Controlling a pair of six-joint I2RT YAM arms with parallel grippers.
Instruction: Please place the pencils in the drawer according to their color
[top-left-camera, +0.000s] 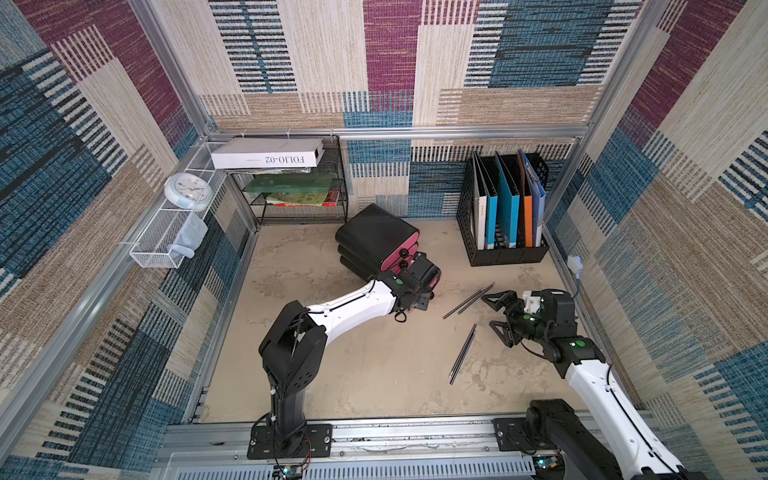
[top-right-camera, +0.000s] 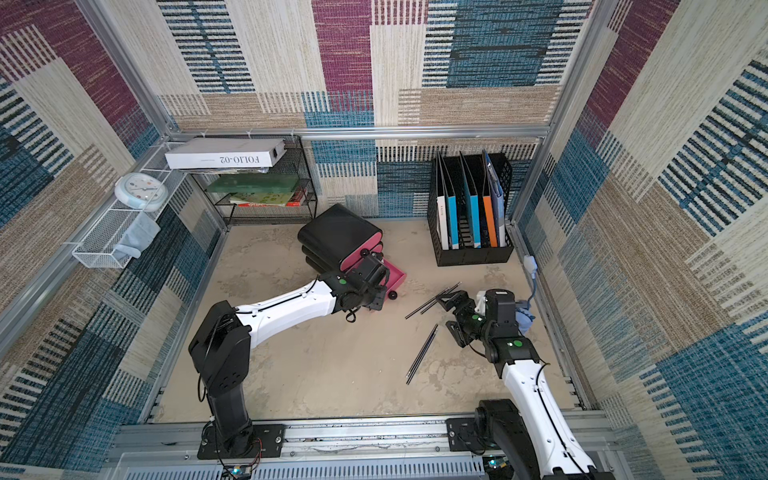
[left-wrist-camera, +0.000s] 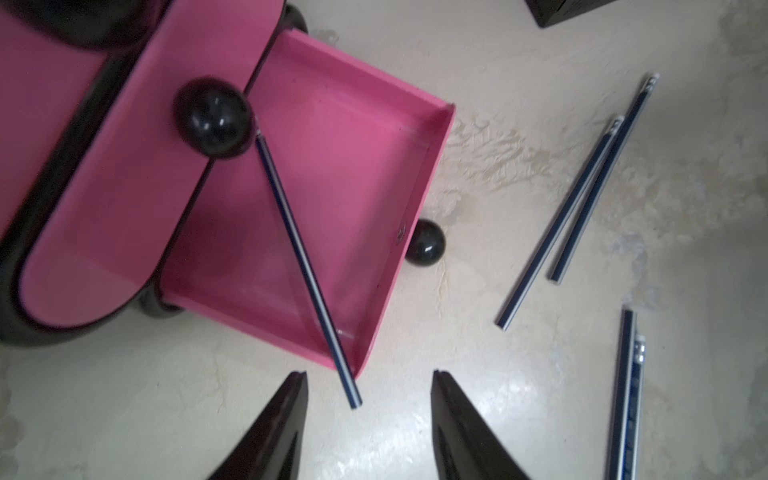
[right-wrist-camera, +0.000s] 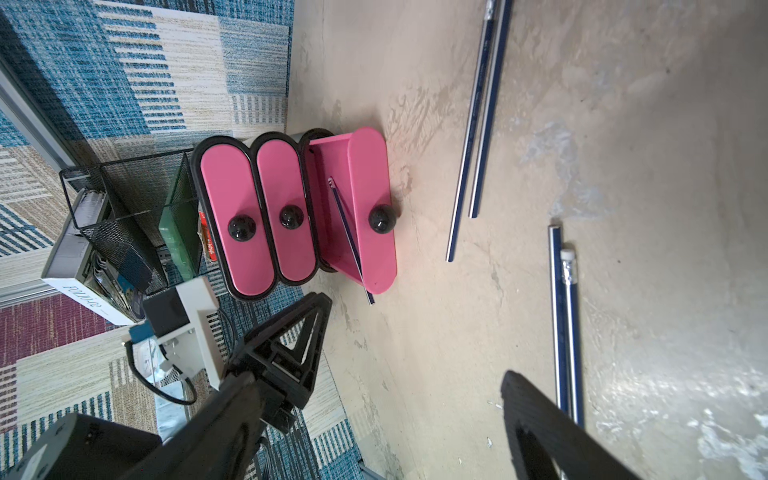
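The bottom pink drawer (left-wrist-camera: 336, 104) of the black cabinet (top-right-camera: 340, 232) is pulled out. A dark blue pencil (left-wrist-camera: 300, 252) lies slantwise in it, its lower end resting over the corner rim and sticking outside. Above and just off that corner, my left gripper stands open, nothing between its fingers. Two more dark pencils (left-wrist-camera: 560, 216) lie on the table right of the drawer. Another pair of pencils (right-wrist-camera: 564, 328) lies nearer the front. My right gripper (top-left-camera: 494, 316) is open over the table at right, close to the first pair, holding nothing.
Two upper drawers of the cabinet are shut; a round black knob (right-wrist-camera: 382, 218) juts from the open one. A black file rack (top-left-camera: 508, 254) stands at the back right, a wire shelf (top-left-camera: 308, 212) at the back left. The table's front left is bare.
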